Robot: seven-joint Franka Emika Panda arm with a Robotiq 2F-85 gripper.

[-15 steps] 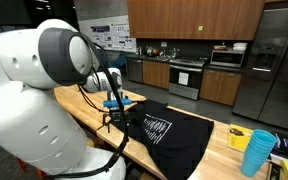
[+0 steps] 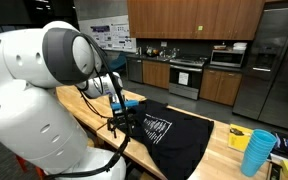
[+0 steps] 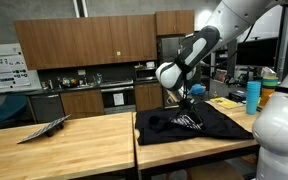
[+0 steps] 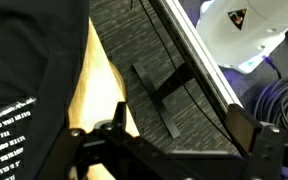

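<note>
A black cloth with white print point(image 2: 189, 137) is spread over the wooden table; in exterior view 2 the cloth point(image 3: 164, 126) looks bunched up on its near left side. My gripper stands open in the wrist view with nothing between its fingers. Below it there is dark floor past the table's edge, while the cloth point(image 4: 29, 50) lies off to the left, apart from the fingers. The white print point(image 4: 4, 140) shows at the left border of that view.
A blue cup point(image 2: 256, 153) and a yellow item point(image 2: 240, 137) stand at the table's right end. Beside the table edge, the wrist view shows a metal rail point(image 4: 199, 55), a white device point(image 4: 239, 25) and coiled black cables point(image 4: 282, 103). Bare table lies right of the cloth.
My gripper has shifted slightly to the right and down in exterior view 1. The cloth and the cup look unchanged.
</note>
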